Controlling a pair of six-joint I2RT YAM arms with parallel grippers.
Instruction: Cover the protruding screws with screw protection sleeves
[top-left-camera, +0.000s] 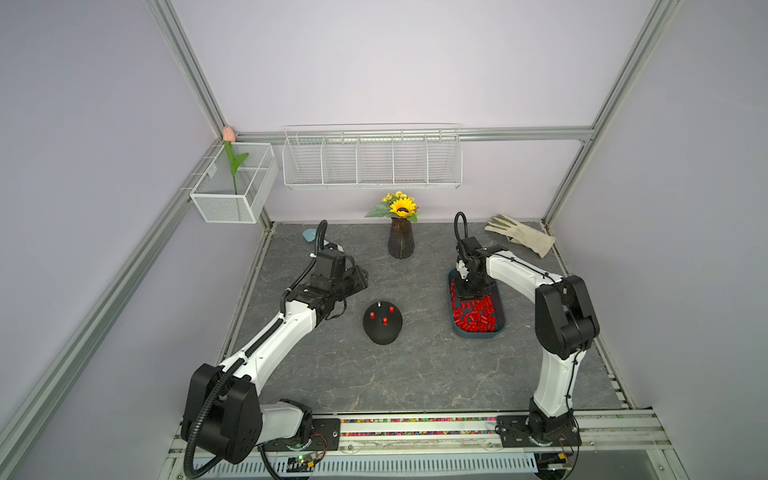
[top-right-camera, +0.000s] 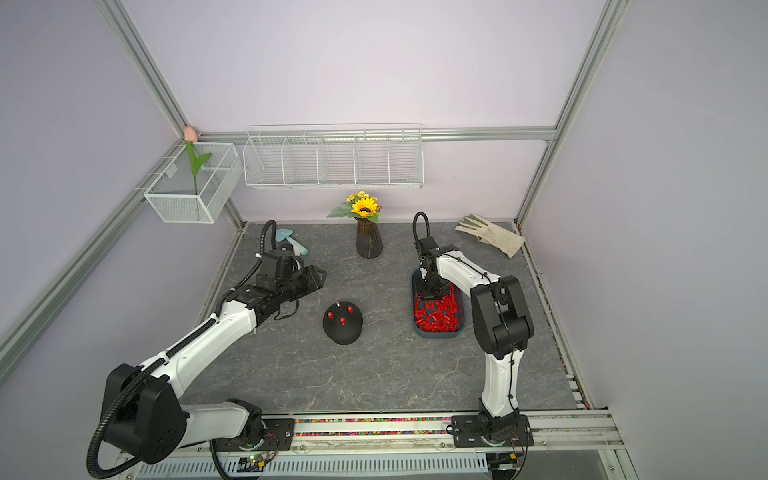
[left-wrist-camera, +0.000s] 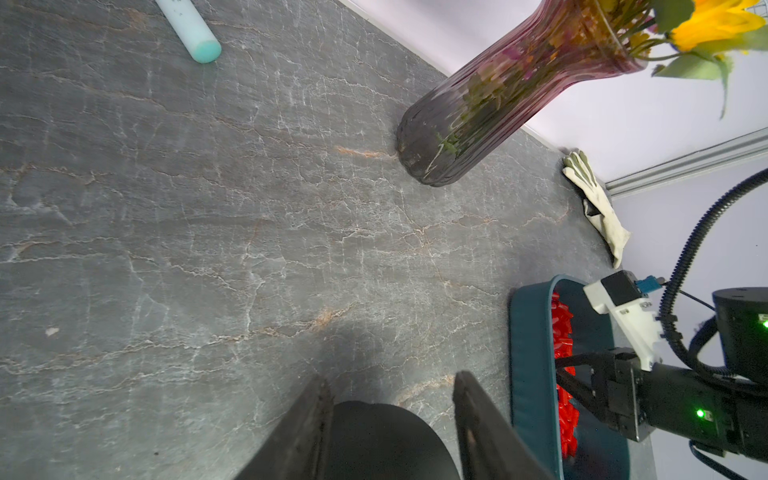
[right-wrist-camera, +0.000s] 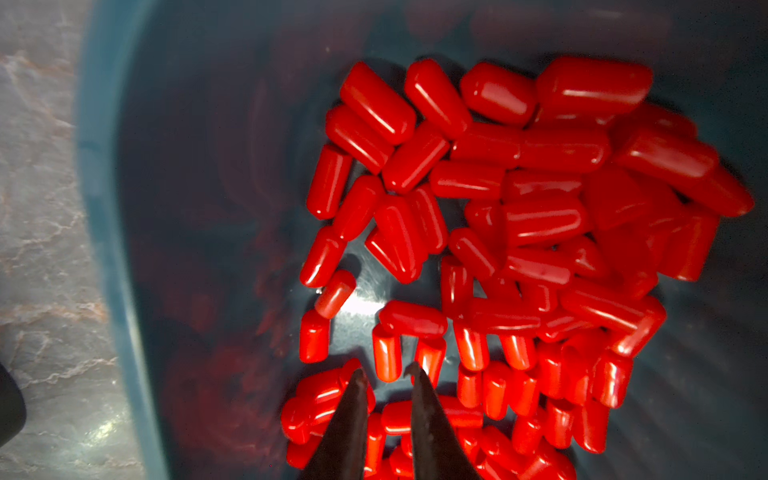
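On the table stands a round black base (top-left-camera: 382, 333) whose screws carry red sleeves on three of them; one bare metal screw (top-left-camera: 379, 304) shows at its far side. Red sleeves (right-wrist-camera: 416, 320) lie loose in a dark blue-green tray (right-wrist-camera: 104, 184). My right gripper hangs over that tray, fingers part open, its tips near a few small sleeves with nothing clearly between them. Left of the base and above the table is my left gripper, its fingers apart and empty, with part of the black base visible beyond them in the left wrist view.
A vase of flowers (top-left-camera: 401, 238) stands behind the base. A pale glove (top-left-camera: 521, 233) lies at the back right, and a light blue object (top-right-camera: 289, 240) at the back left. The table's middle front is clear.
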